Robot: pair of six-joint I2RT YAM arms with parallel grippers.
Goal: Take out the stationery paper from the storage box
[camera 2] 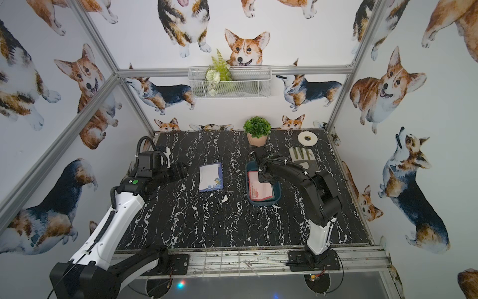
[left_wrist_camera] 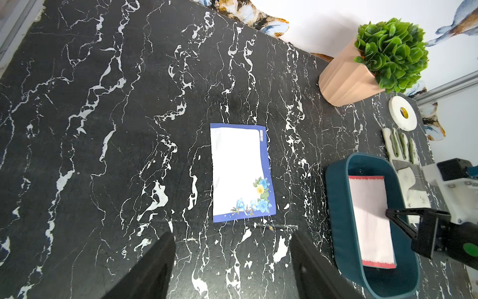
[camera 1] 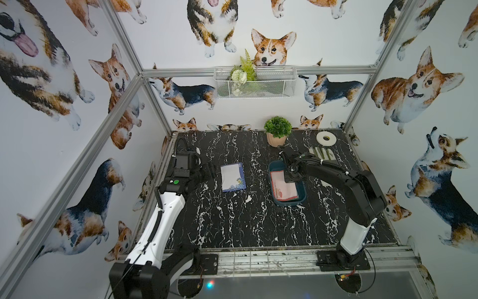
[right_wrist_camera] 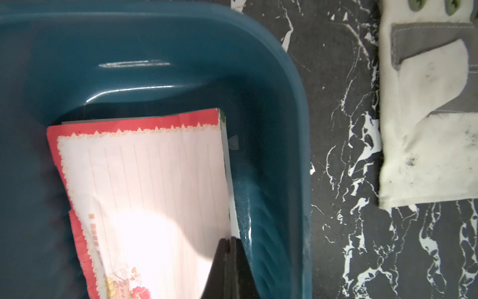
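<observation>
A teal storage box point(camera 1: 286, 201) holds a stack of pink-bordered stationery paper point(right_wrist_camera: 144, 189). My right gripper is down inside the box with its fingertips shut together over the paper's right edge; I see nothing clearly between them. A blue-bordered sheet with flowers point(left_wrist_camera: 239, 169) lies flat on the table, left of the box. My left gripper hangs above the table near that sheet, its blurred fingers apart with nothing between them.
A potted plant point(left_wrist_camera: 348, 79) stands behind the box. A glove point(right_wrist_camera: 428, 159) lies right of the box, with a white ring point(camera 2: 307, 133) behind it. The left part of the marble table point(left_wrist_camera: 99, 174) is clear.
</observation>
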